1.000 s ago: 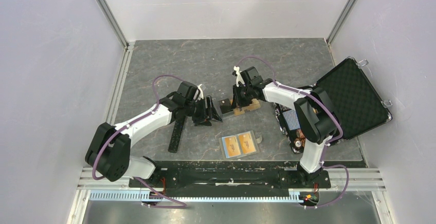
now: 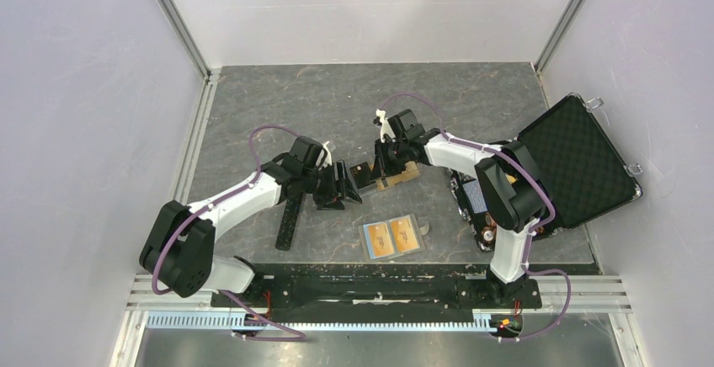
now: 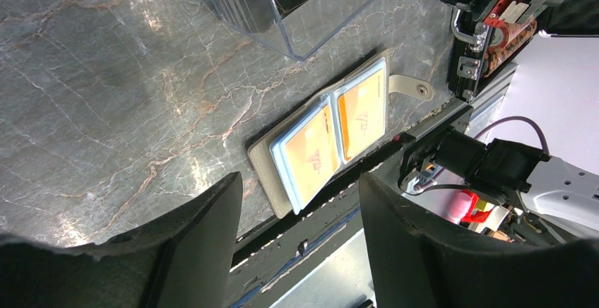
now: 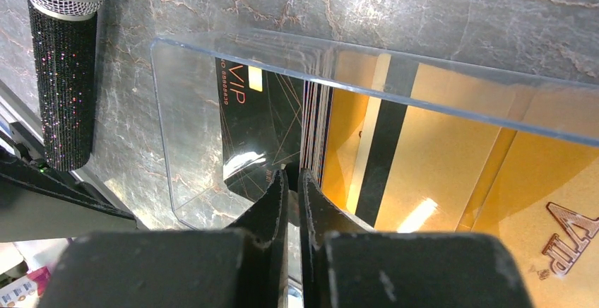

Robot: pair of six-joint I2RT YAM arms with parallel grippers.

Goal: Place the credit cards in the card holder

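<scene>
The card holder [image 2: 367, 242], grey with a snap tab, lies open near the front edge; orange cards [image 3: 362, 115] show in both its pockets. Farther back, a clear plastic box [image 4: 166, 121] contains black VIP cards [image 4: 260, 121] at its left end and gold cards [image 4: 441, 152] to the right. My right gripper is shut, its tips down at the upright edges of the black stack; nothing shows between them. Left of the box, my left gripper [image 2: 347, 188] stands open. In the left wrist view, the left gripper has empty space between its fingers.
A black sparkly microphone [image 4: 63, 75] lies left of the box, partly under the left arm in the top view. On the right an open black case [image 2: 579, 161] holds assorted items. Behind the box the table [image 2: 337, 93] is bare.
The clear box has shifted slightly left together with my right gripper, bringing it closer to the left gripper. Over the last second the left gripper moved only a little; the card holder stayed put.
</scene>
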